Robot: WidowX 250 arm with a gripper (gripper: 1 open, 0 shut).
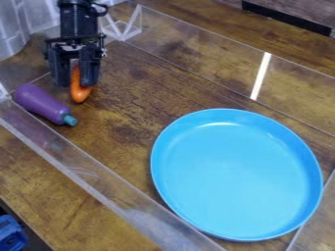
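Note:
My black gripper point(78, 64) reaches down from the top left over an orange carrot-like object point(80, 91), its fingers around or just above the upper part; whether they are shut on it I cannot tell. A purple eggplant-like toy point(42, 103) with a teal end lies just below and left of the carrot. A large blue plate point(236, 175) fills the lower right of the wooden surface.
Clear plastic walls edge the work area on the left and across the upper right. A blue object point(10, 235) sits outside at the bottom left. The middle of the surface is bare.

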